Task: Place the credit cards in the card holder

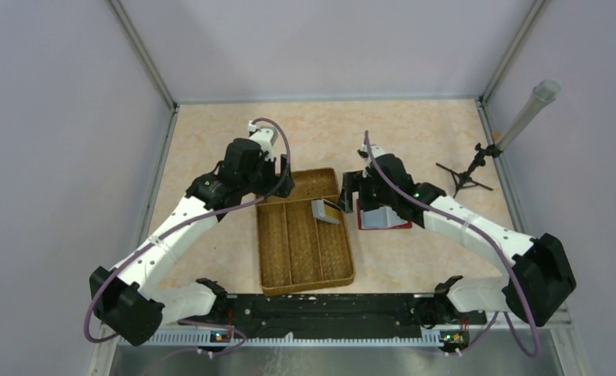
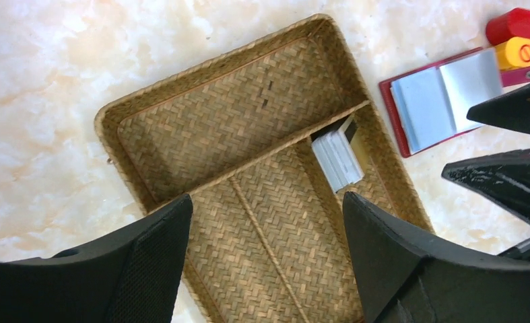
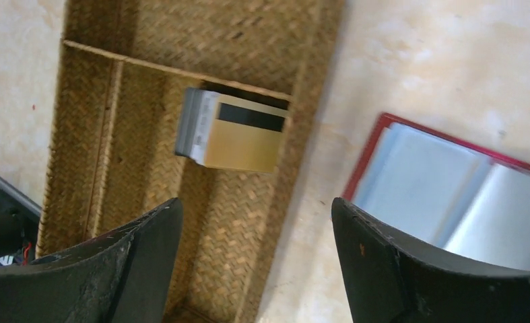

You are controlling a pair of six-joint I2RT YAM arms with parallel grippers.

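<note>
A stack of credit cards (image 3: 246, 136), gold with a dark stripe on top, leans at the back end of the front right compartment of the woven tray (image 2: 223, 74). Right of the tray lies the red card holder (image 2: 401, 121), spread open with pale blue and white inner sleeves (image 3: 417, 175). My left gripper is above the tray, its fingers apart and empty. Over the tray's right edge hangs my right gripper, open, with the cards ahead of its fingers and nothing between them. In the top view the right arm covers part of the holder.
Walls divide the tray into several compartments. The right gripper's fingers reach into the left wrist view at its right side. A black tripod (image 1: 467, 176) stands at the far right; bare table (image 1: 398, 262) lies below the holder.
</note>
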